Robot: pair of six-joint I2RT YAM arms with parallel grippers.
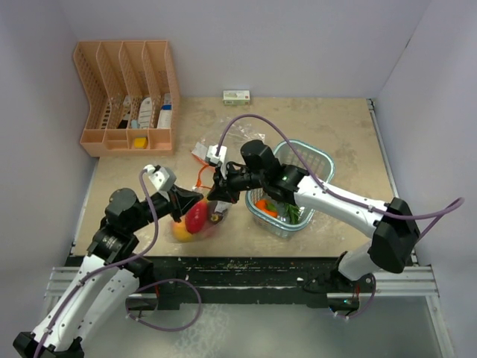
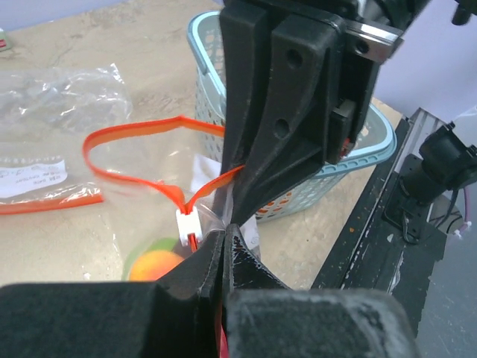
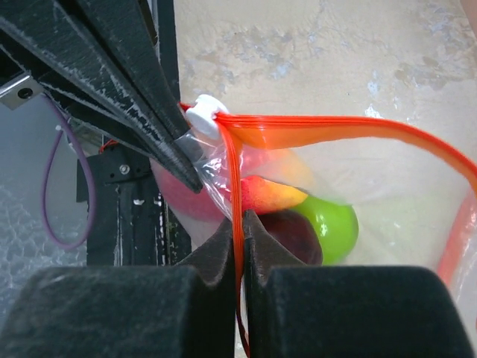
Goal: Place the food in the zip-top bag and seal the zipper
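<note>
The zip bag holding red, yellow and green food stands between the two grippers, its orange zipper looped open, with a white slider. My left gripper is shut at the bag's top beside the slider. My right gripper is shut along the orange zipper strip, close to my left gripper. Whether either pinches the thin bag edge is hard to tell. In the right wrist view a green fruit shows through the plastic.
A basket with vegetables stands at the right. A flat empty bag lies behind. A peach divided organizer is at the back left, a small box at the back.
</note>
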